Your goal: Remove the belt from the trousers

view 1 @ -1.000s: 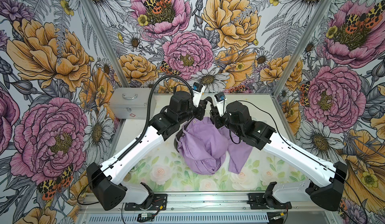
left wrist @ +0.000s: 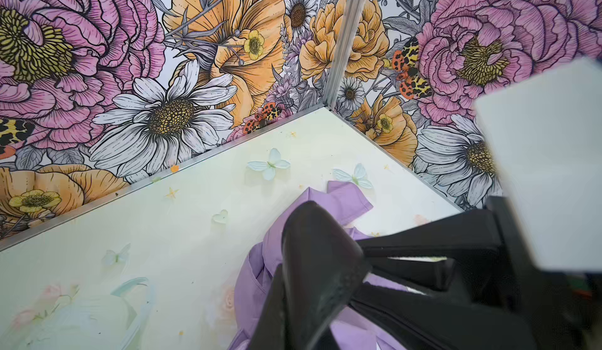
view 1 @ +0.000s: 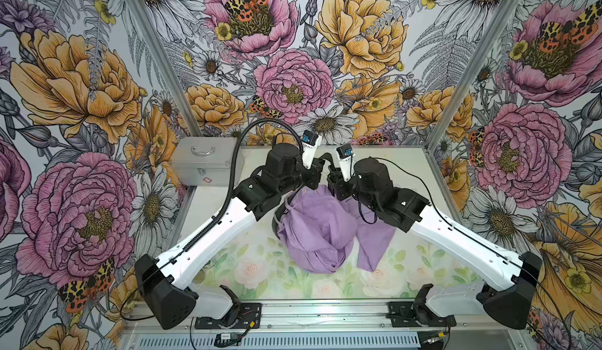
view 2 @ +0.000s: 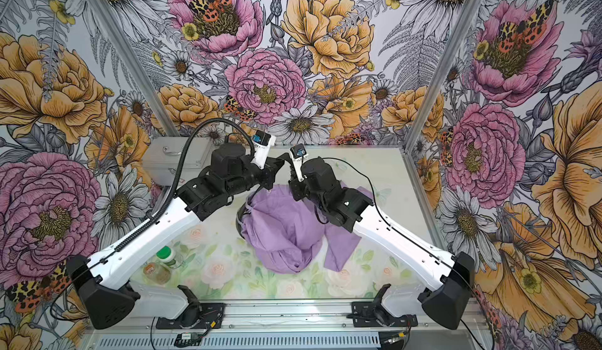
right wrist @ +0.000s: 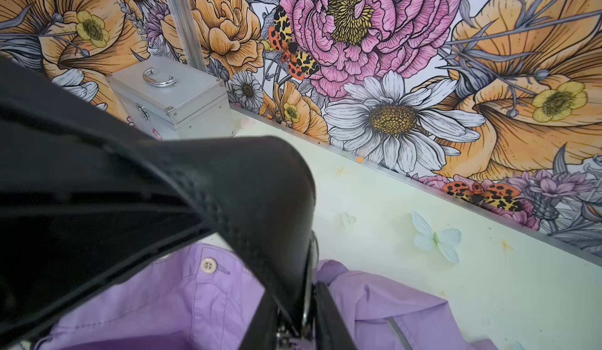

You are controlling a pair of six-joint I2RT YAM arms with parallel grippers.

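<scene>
The lilac trousers (view 1: pixel 319 230) lie bunched on the table under both grippers. Between the grippers the black belt (right wrist: pixel 250 180) arches up, its stitched edge large in the right wrist view. My left gripper (view 1: pixel 321 169) is shut on the belt, whose bend hides most of its fingers in the left wrist view. My right gripper stands at the metal buckle (right wrist: pixel 308 281), a finger on either side; whether it pinches the buckle is hard to see. A button (right wrist: pixel 208 265) shows on the waistband.
A silver case (view 1: pixel 205 158) stands at the back left. In the top right view two small jars, one with a green lid (view 2: pixel 163 252), sit at the front left. Table (view 1: pixel 414 165) at the back right is bare.
Almost nothing differs; both arms keep nearly the same place. The right gripper shifts very slightly, and the trousers' upper edge beneath it changes a little.
</scene>
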